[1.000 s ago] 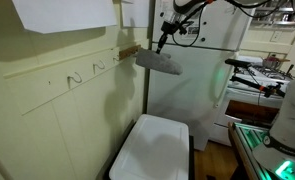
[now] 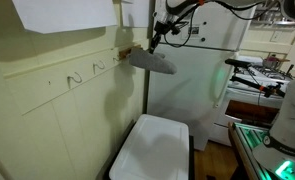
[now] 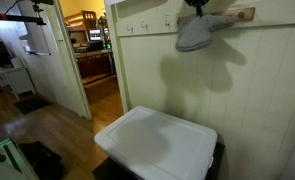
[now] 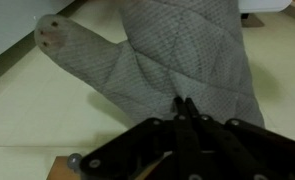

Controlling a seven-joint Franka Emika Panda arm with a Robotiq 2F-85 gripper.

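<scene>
A grey quilted oven mitt (image 2: 153, 63) hangs beside the wall's hook rail, its thumb sticking out to one side in the wrist view. My gripper (image 2: 154, 46) is above it, shut on the cloth. In the wrist view, the dark fingertips of the gripper meet at the mitt (image 4: 182, 55), and the fabric creases around them. Exterior view 2 has the mitt (image 3: 197, 32) in front of the wooden rack (image 3: 245, 14). Whether its loop touches a peg is hidden.
Several metal hooks (image 3: 145, 27) line the pale wall left of the wooden rack in exterior view 2. Below stands a white-lidded bin (image 3: 159, 143). A white fridge (image 2: 192, 75) is behind the arm. Open floor (image 3: 75, 130) lies left of the bin.
In exterior view 1 my gripper and the mitt have shifted slightly left together, towards the wall and the rack. The bin and surroundings have stayed put.
</scene>
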